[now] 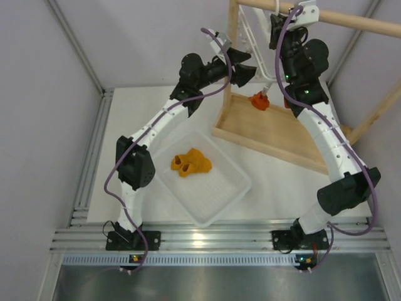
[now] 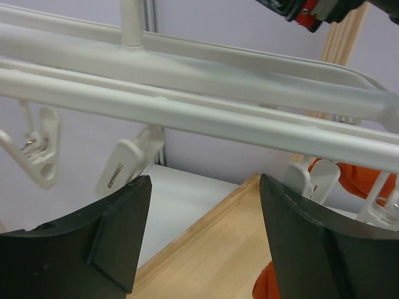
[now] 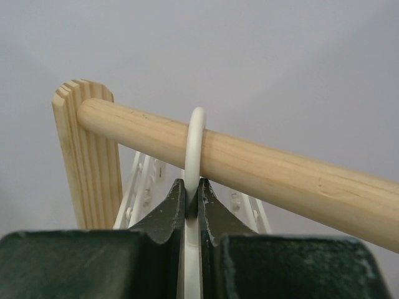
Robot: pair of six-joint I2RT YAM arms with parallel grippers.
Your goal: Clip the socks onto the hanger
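Note:
The white hanger [image 2: 206, 115] hangs by its hook [image 3: 194, 156] from a wooden rod, its frame running under it with clips along the rails. My right gripper is shut on that hook just below the rod. Beside the frame, my left gripper stands open, with nothing held between its fingers; a pale clip [image 2: 121, 163] shows close to its left finger. An orange sock [image 1: 259, 101] hangs below the hanger's near end, and more orange cloth [image 2: 361, 180] shows behind the clips. The yellow socks [image 1: 191, 162] lie in the white bin.
The wooden rod [image 3: 274, 169] crosses above the hanger, borne by an upright post [image 3: 90, 162]. A wooden base board [image 1: 269, 128] lies beneath. The white bin [image 1: 239, 182] stands on the table in front, mostly empty. Table at left is clear.

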